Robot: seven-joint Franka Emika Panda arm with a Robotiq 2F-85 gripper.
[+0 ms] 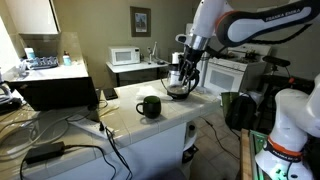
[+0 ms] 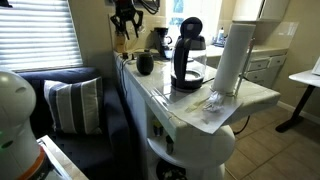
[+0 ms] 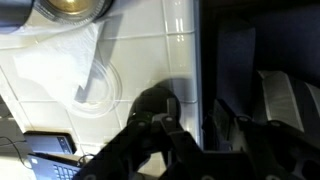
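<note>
A black mug (image 1: 150,106) with a handle stands on the white tiled counter (image 1: 85,150). In the wrist view its dark shape (image 3: 155,103) shows near the lower middle, partly hidden by my fingers. High over the counter hangs my gripper (image 1: 186,65), well apart from the mug. The fingers (image 3: 166,132) stand apart at the bottom of the wrist view, with no object visibly held between them. Exterior view 2 has the gripper (image 2: 126,18) at the top, above and behind the mug (image 2: 145,64).
A glass pot (image 1: 179,91) and a crumpled white paper (image 1: 126,101) lie on the counter. A coffee maker (image 2: 189,66) and a paper towel roll (image 2: 233,60) stand near its end. Cables (image 1: 110,145) and a black box (image 1: 62,93) occupy the left. A dark sofa (image 2: 75,108) lies alongside.
</note>
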